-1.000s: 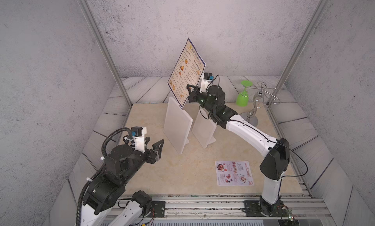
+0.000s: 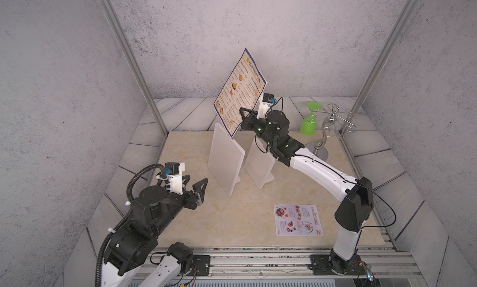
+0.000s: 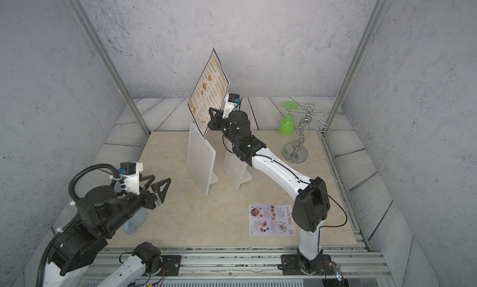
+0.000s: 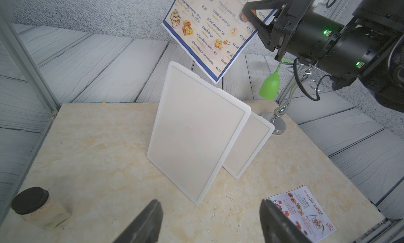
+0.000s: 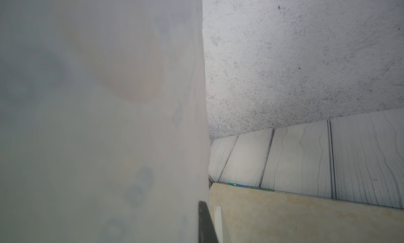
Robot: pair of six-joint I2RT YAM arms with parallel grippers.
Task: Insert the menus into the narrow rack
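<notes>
A large blue-bordered menu (image 2: pixel 238 90) is held tilted in the air, and my right gripper (image 2: pixel 244 119) is shut on its right edge. The menu's lower corner sits at or just above the top of the larger white rack (image 4: pixel 197 129); whether it has entered a slot cannot be told. Behind it stands a smaller white rack (image 4: pixel 248 144). Flat on the table at front right lies a small menu (image 2: pixel 298 220). My left gripper stands open at the left with nothing between its fingers. In the right wrist view the blurred menu (image 5: pixel 101 116) hides most of the fingers.
At the back right a metal glass stand (image 3: pixel 296 150) holds a green glass (image 3: pixel 287 124). A jar with a black lid (image 4: pixel 35 205) is at the left of the table (image 4: pixel 101 159). Bare tabletop lies between the jar and the racks.
My right gripper has shifted slightly to the right, and the menu's upper part has swung right with it. Its lower corner stays almost in place. The left arm has barely moved.
</notes>
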